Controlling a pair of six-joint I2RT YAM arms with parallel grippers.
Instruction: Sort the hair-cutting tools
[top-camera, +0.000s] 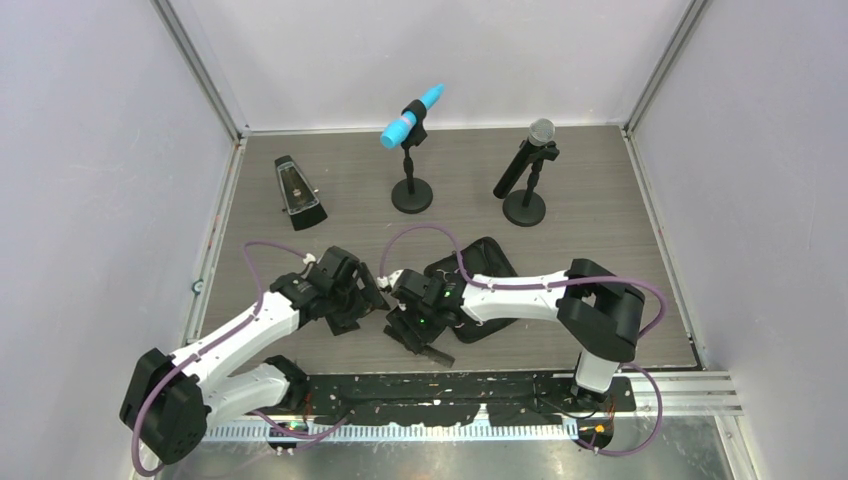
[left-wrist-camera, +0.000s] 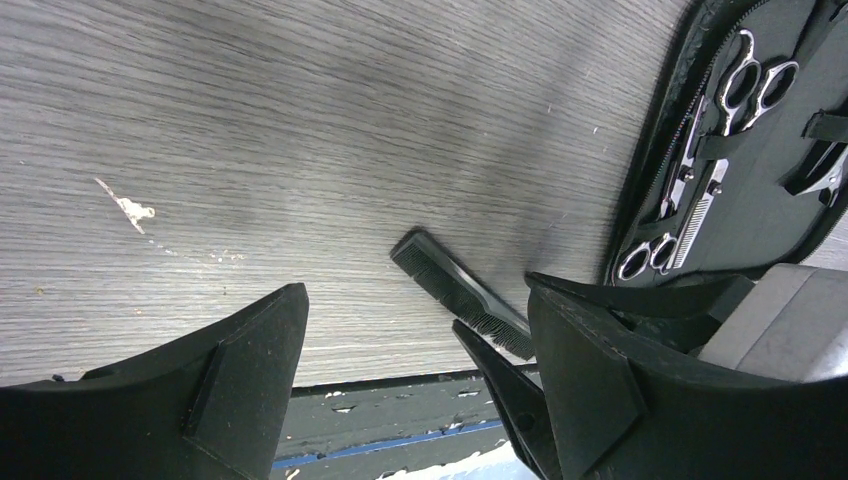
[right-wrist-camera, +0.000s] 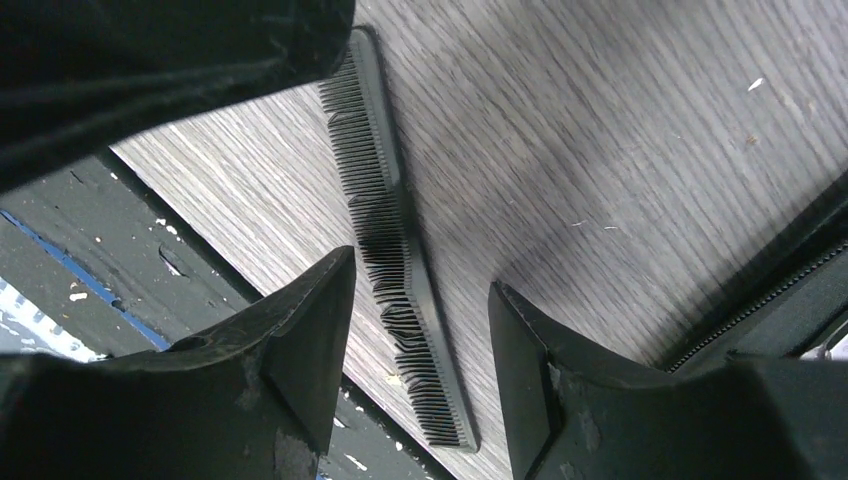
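A black comb (right-wrist-camera: 385, 225) lies on the table near its front edge. My right gripper is part open over it, with the comb crossing the gap below and no grip on it showing. In the left wrist view the comb's end (left-wrist-camera: 435, 265) pokes out beside the right gripper's fingers (left-wrist-camera: 500, 380). Wide apart stand the fingers of my left gripper, empty, to the left of the comb. A black zip case (top-camera: 492, 328) lies open behind the right arm; scissors (left-wrist-camera: 738, 80) and other tools sit in its straps (left-wrist-camera: 725, 148).
A blue microphone (top-camera: 412, 118) and a black one (top-camera: 523, 160) stand on stands at the back. The metronome (top-camera: 298, 193) is at the back left. The table's middle, behind the grippers, is clear.
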